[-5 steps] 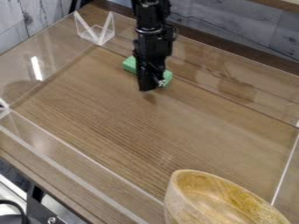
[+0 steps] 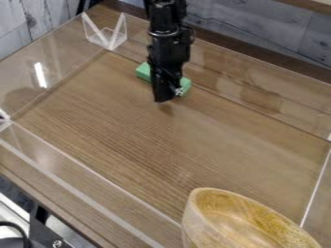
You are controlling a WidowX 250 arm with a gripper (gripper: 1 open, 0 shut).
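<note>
The black robot arm reaches down from the top centre of the camera view, its gripper low over a green object on the wooden table. The green object looks like a flat block or sponge and is partly hidden behind the gripper. The fingers are small and dark, and I cannot tell whether they are open, shut or touching it.
A yellow bowl-like container is at the bottom right. Clear plastic pieces stand at the top left and left edge. A grey wall runs along the back. The middle and right of the table are otherwise bare.
</note>
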